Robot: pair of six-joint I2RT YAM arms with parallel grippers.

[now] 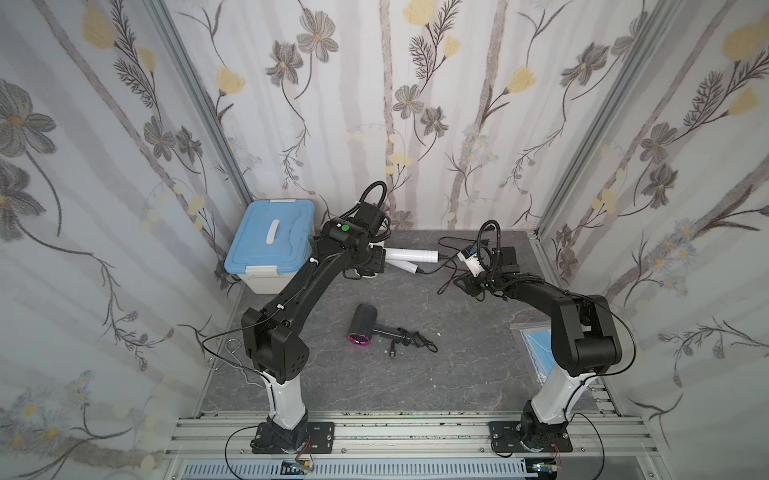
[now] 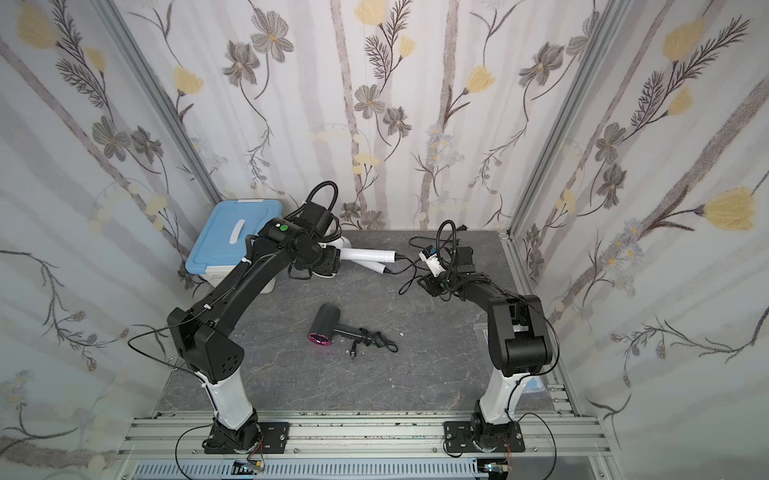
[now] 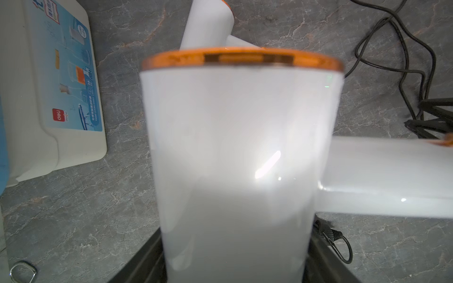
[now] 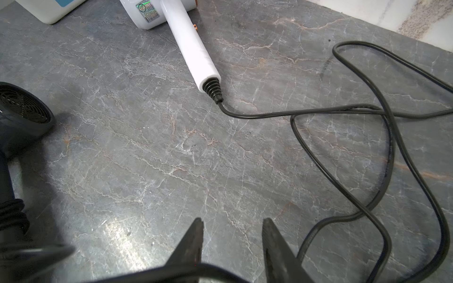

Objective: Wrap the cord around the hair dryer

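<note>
A white hair dryer with an orange rim (image 3: 236, 165) fills the middle of the left wrist view, with my left gripper shut on its barrel. Its handle (image 1: 412, 255) points right, above a second white dryer's handle (image 1: 400, 265). That second dryer's barrel (image 3: 207, 23) shows behind the held one. In the right wrist view a black cord (image 4: 264, 115) leaves a white handle (image 4: 191, 52) and loops loosely over the table. My right gripper stands open just left of the loops, a black cord visible low between its fingers.
A dark dryer (image 1: 363, 318) with a magenta end lies mid-table, its own cord bundled beside it. The blue-lidded box (image 1: 270, 232) stands at the back left. A blue packet (image 1: 538, 352) lies at right. Bare table spreads across the front middle.
</note>
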